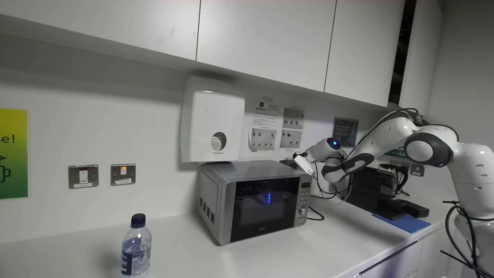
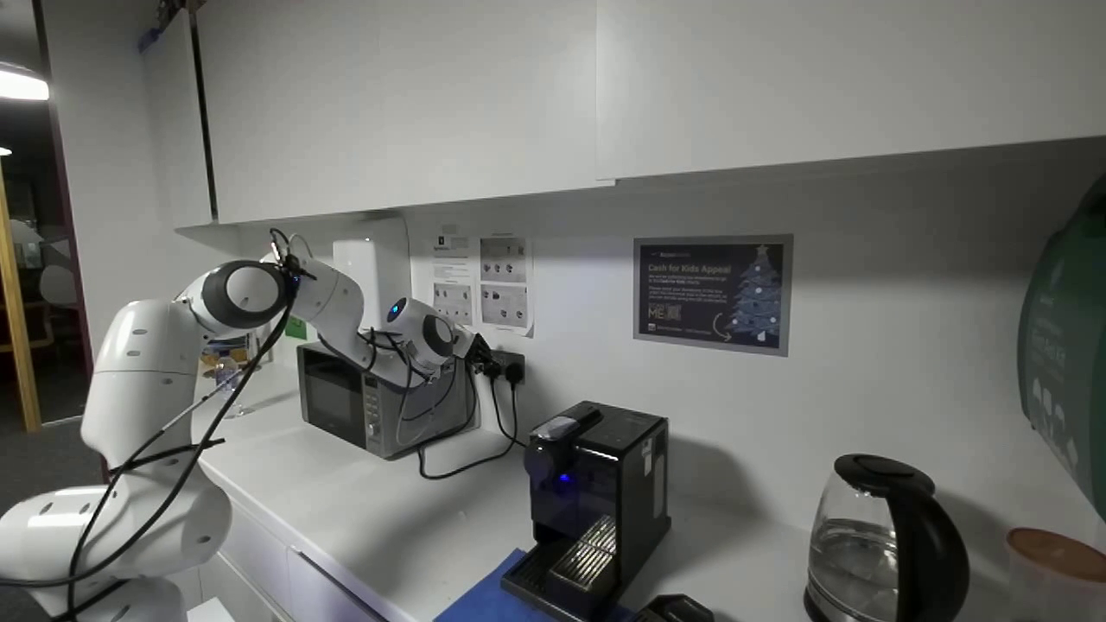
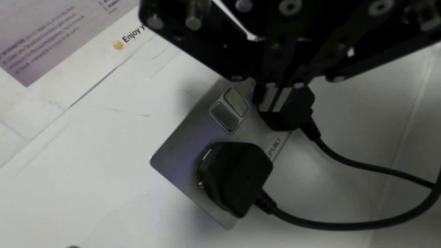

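Observation:
In the wrist view my gripper is shut, its two fingertips side by side with nothing visible between them. Behind them is a double wall socket with a metal plate (image 3: 177, 153) and two rocker switches (image 3: 229, 110). A black plug (image 3: 239, 175) sits at the lower socket, its cable running right. Another black plug (image 3: 300, 108) is partly hidden behind the fingertips; whether they touch it I cannot tell. In exterior view 2 the gripper (image 2: 483, 358) reaches the socket area on the wall, just above and behind the microwave (image 2: 337, 399).
The coffee machine (image 2: 612, 487) and glass kettle (image 2: 861, 549) stand farther along the counter. A water bottle (image 1: 136, 250) is left of the microwave. Loose cables (image 2: 456, 475) hang to the counter. Overhead cabinets (image 1: 264, 41) limit height. Printed sheets (image 1: 278, 125) are on the wall.

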